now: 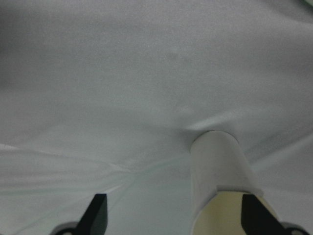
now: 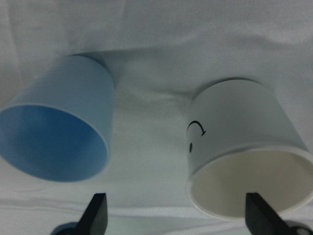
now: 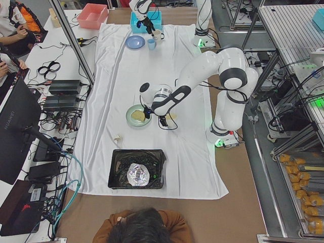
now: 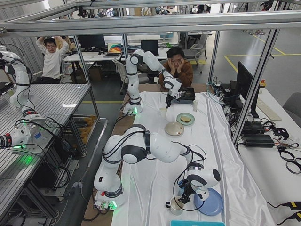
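In the left wrist view a white cup (image 1: pixel 215 161) with a pale yellow interior is under my open left gripper, near one finger, the gap empty. In the camera left view that arm hangs beside the green plate (image 3: pixel 129 119), which holds a yellow item (image 3: pixel 137 115). My right gripper is open above a light blue cup (image 2: pixel 58 88) and a white cup (image 2: pixel 239 112) with a drawn face, one either side; nothing is between its fingers.
A blue plate (image 3: pixel 135 42) and turquoise bin (image 3: pixel 139 28) are at the far end. A beige plate (image 4: pixel 174 128) is mid-table. A black tray (image 3: pixel 114 169) with a foil-covered item lies at the near end. The cloth's right side is largely clear.
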